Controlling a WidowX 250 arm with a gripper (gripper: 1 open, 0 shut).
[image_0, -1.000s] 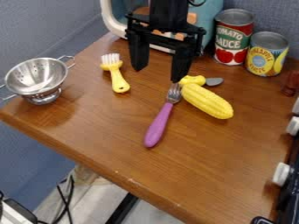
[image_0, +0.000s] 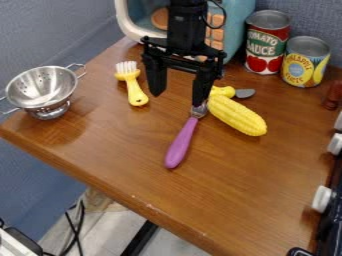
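Note:
My black gripper (image_0: 179, 78) hangs over the middle-back of the wooden table, its two fingers spread apart with nothing visible between them. Below and right of it lie a yellow corn cob (image_0: 238, 116) and a purple-handled utensil (image_0: 182, 146) with a metal tip. A yellow brush (image_0: 134, 90) lies to the left of the gripper. Behind the corn is a small yellow-handled tool (image_0: 229, 92), partly hidden.
A metal colander (image_0: 44, 90) sits at the left edge. A red can (image_0: 265, 50), a yellow can (image_0: 305, 66) and a teal toy microwave (image_0: 231, 30) stand at the back. A black appliance (image_0: 326, 215) lines the right edge. The front of the table (image_0: 207, 210) is clear.
My gripper has moved a little to the left and downward over the last second. The objects on the table have not moved.

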